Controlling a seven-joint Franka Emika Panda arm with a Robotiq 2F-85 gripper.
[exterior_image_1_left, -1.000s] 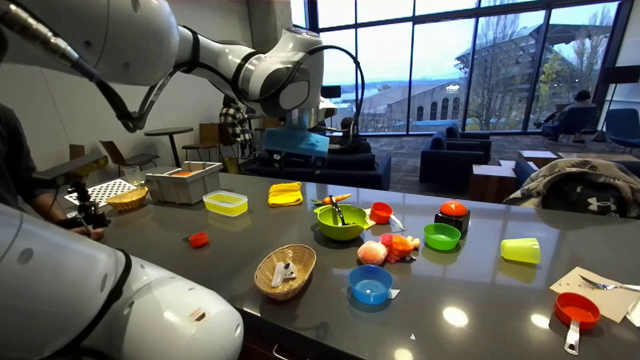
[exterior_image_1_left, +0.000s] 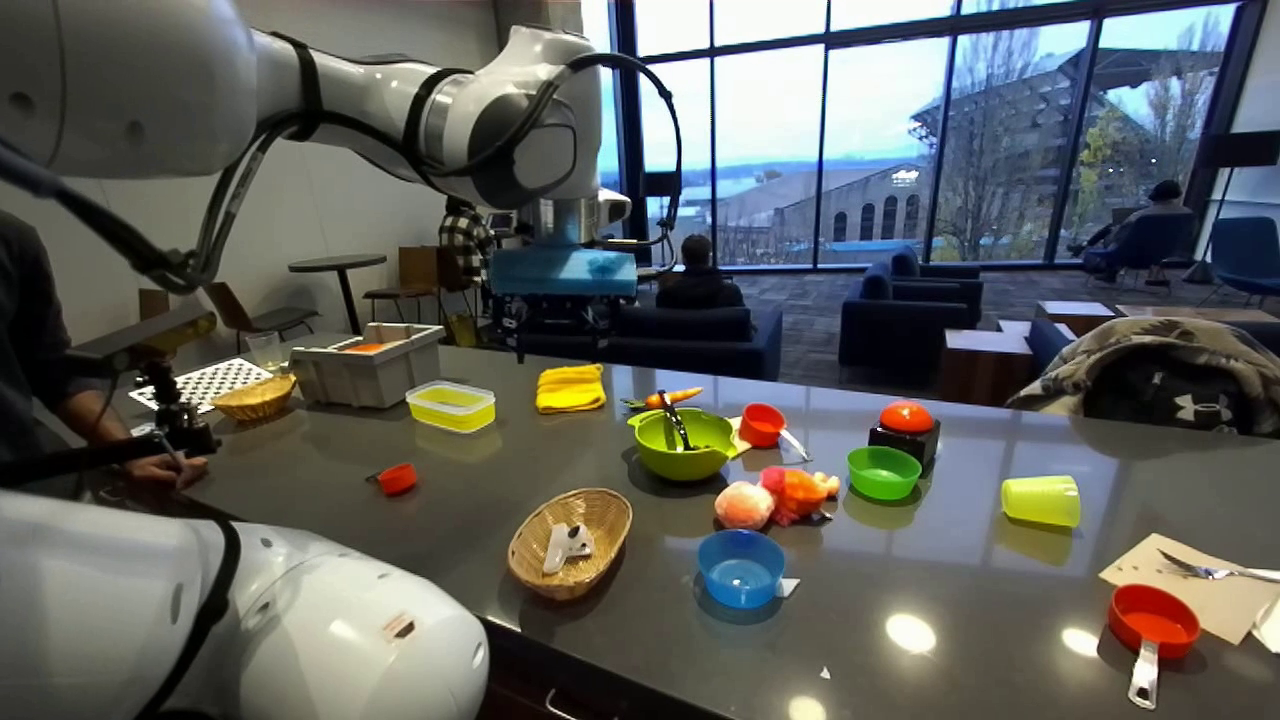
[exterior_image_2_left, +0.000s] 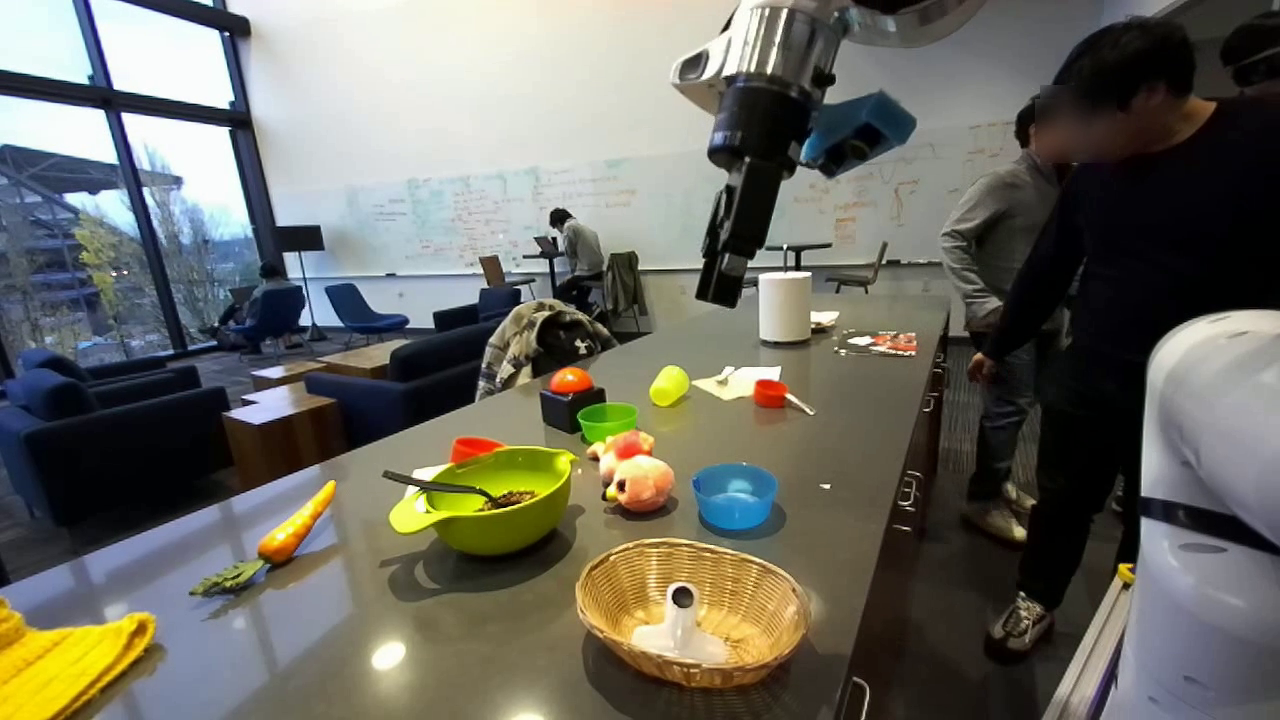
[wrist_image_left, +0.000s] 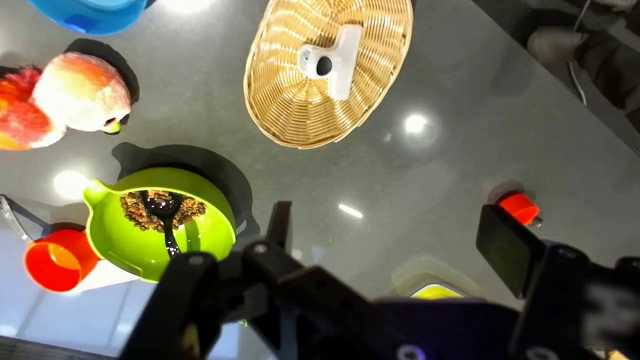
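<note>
High above the counter, my gripper is open, its two black fingers (wrist_image_left: 507, 249) wide apart with bare counter and the edge of the yellow-lidded container seen between them. In the wrist view a wicker basket (wrist_image_left: 267, 96) holding a white clip-like piece (wrist_image_left: 344, 63) lies ahead of the fingers. A lime-green bowl (wrist_image_left: 219, 204) with brown beans and a black spoon (wrist_image_left: 171, 239) sits to the left. The small red cup (wrist_image_left: 518, 208) appears beyond the right finger. Exterior view 2 shows the gripper (exterior_image_2_left: 717, 288) side-on, pointing down and touching nothing.
Around the lime-green bowl are a plush toy (exterior_image_1_left: 786, 494), a blue bowl (exterior_image_1_left: 741, 569), a green bowl (exterior_image_1_left: 884, 474) and a red button (exterior_image_1_left: 907, 418). A yellow-lidded container (exterior_image_1_left: 451, 408), a yellow cloth (exterior_image_1_left: 570, 389) and a grey bin (exterior_image_1_left: 369, 370) stand farther left. Counter between basket and container is mostly clear.
In exterior view 1 the arm's wrist has shifted left and somewhat upward. The objects on the counter have stayed where they were.
</note>
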